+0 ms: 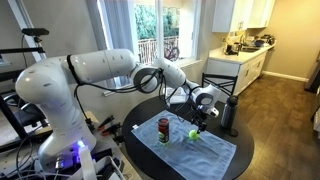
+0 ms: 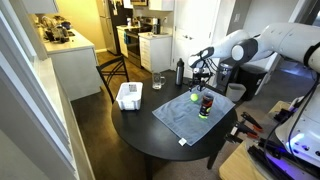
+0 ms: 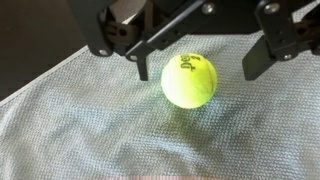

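A yellow-green tennis ball [image 1: 193, 134] rests on the blue-grey cloth [image 1: 214, 150] on the round dark table. In the wrist view the ball [image 3: 189, 81] sits between the two spread dark fingers, and a gap shows on both sides of it. My gripper [image 1: 200, 127] stands open just above the ball and beside it in exterior view 1. A dark, multicoloured can [image 2: 207, 106] stands upright on the cloth near the ball; a red part of the can [image 1: 163, 131] shows in exterior view 1.
A tall dark bottle [image 1: 229, 115] stands near the table's edge, beyond the arm. A white bin [image 2: 130, 96] sits on the table away from the cloth. Bare table [image 2: 130, 125] lies between bin and cloth.
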